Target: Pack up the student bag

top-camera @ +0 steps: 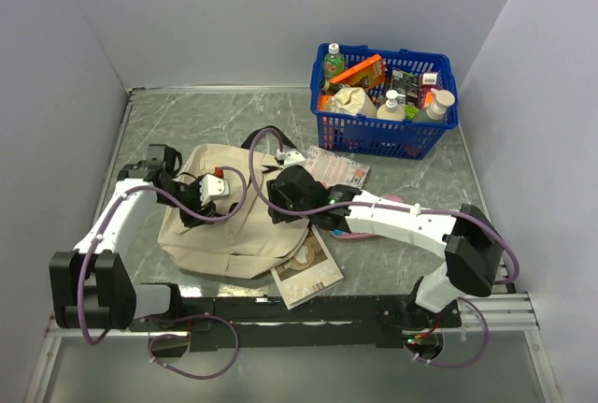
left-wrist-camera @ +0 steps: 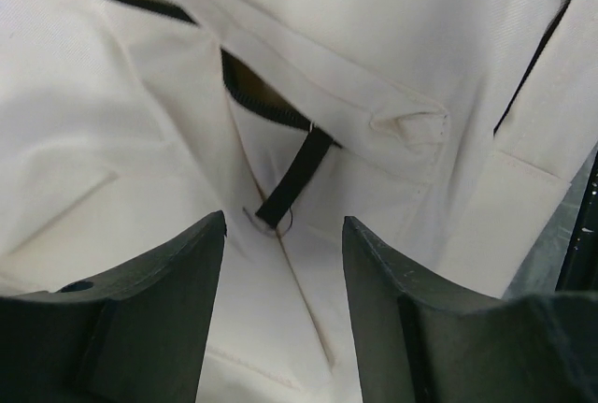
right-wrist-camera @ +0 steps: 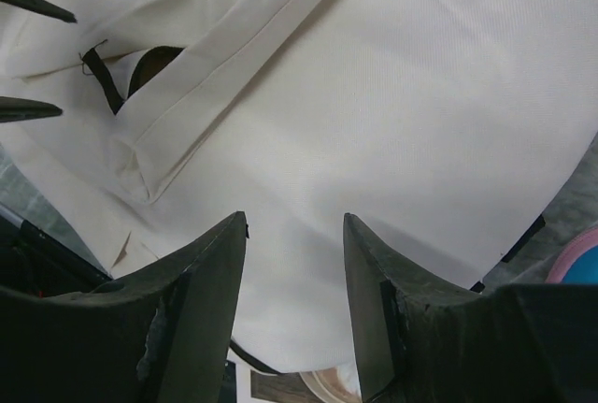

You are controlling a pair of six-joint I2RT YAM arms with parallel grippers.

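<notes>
The cream cloth bag (top-camera: 229, 244) lies flat across the left and middle of the table. In the left wrist view its zipper opening (left-wrist-camera: 257, 90) gapes a little, with a black pull strap (left-wrist-camera: 297, 177) hanging from the zipper's end. My left gripper is open above that strap, nothing held. Over the bag's right part my right gripper stands open and empty, its fingers pointing at bare cloth. Under the bag's lower right edge sticks out a book (top-camera: 308, 272). A pink and blue case (right-wrist-camera: 581, 267) shows partly beside the bag, mostly behind the right arm from above.
A blue basket (top-camera: 383, 132) full of bottles and boxes stands at the back right. A clear packet with pink print (top-camera: 338, 168) lies in front of it. Bare table shows at the back left and far right.
</notes>
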